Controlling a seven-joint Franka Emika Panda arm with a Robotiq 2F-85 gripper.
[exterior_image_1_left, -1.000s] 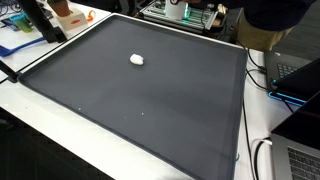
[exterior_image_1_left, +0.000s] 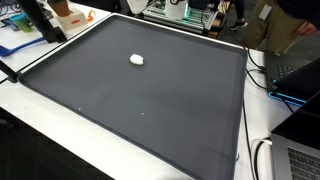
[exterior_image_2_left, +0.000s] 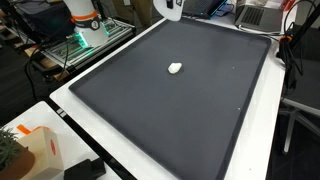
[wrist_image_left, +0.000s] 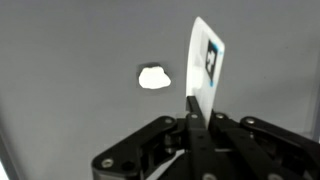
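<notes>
In the wrist view my gripper is shut on a flat white piece (wrist_image_left: 201, 75) with a blue and black mark near its far end. The piece sticks out forward from between the fingertips. To its left, apart from it, a small white lump (wrist_image_left: 154, 77) rests on the dark grey mat. Exterior view 1 has this lump (exterior_image_1_left: 137, 60) towards the mat's far side; in exterior view 2 the lump (exterior_image_2_left: 175, 68) is also in plain sight. Neither exterior view shows the gripper's fingers. A white shape (exterior_image_2_left: 168, 9) at the top of exterior view 2 is cut off, and I cannot tell what it is.
Apart from the lump, the dark mat (exterior_image_1_left: 160, 105) is largely clear, with a white table border (exterior_image_1_left: 110, 138) around it. Laptops (exterior_image_1_left: 298, 140) and cables lie along the right side. A potted plant (exterior_image_2_left: 12, 155) stands near the corner in exterior view 2.
The person at the upper right of exterior view 1 has shifted further right. The white lump has stayed in place.
</notes>
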